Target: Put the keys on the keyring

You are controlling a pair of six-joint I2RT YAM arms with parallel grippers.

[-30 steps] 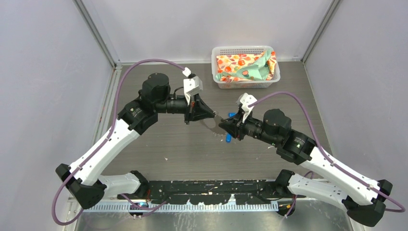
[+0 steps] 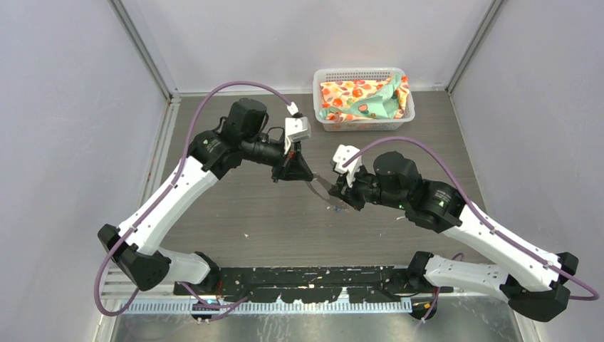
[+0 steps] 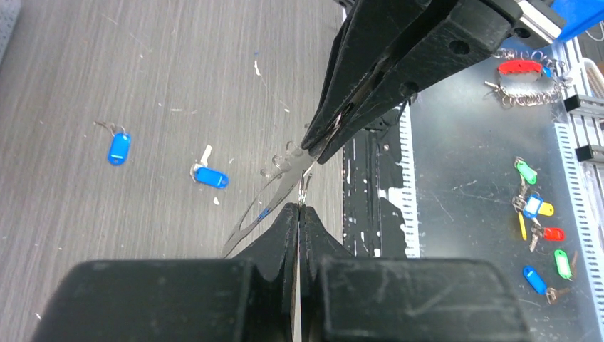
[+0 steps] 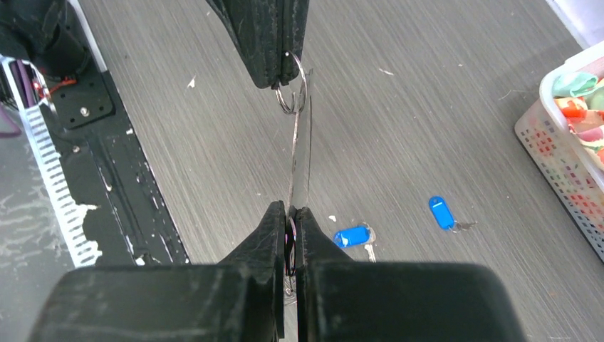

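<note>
My right gripper (image 2: 335, 192) is shut on a thin silver metal piece with small rings along it, seen nearly edge-on in the right wrist view. My left gripper is shut, with a slim wire loop at its tips, close beside that piece; whether it grips the loop is hard to tell. Rings (image 4: 295, 96) show at the left gripper's tips in the right wrist view. Two keys with blue tags (image 3: 118, 148) lie on the wooden floor below the grippers.
A white basket (image 2: 363, 125) with patterned cloth stands at the back. More tagged keys (image 3: 530, 206) and a red-handled item (image 3: 520, 66) lie on the metal strip along the front. White walls bound the workspace; the floor around the grippers is mostly clear.
Both arms have shifted: the left wrist slightly right and toward the back, the right gripper slightly left and toward the front. The metal piece between them has changed angle.
</note>
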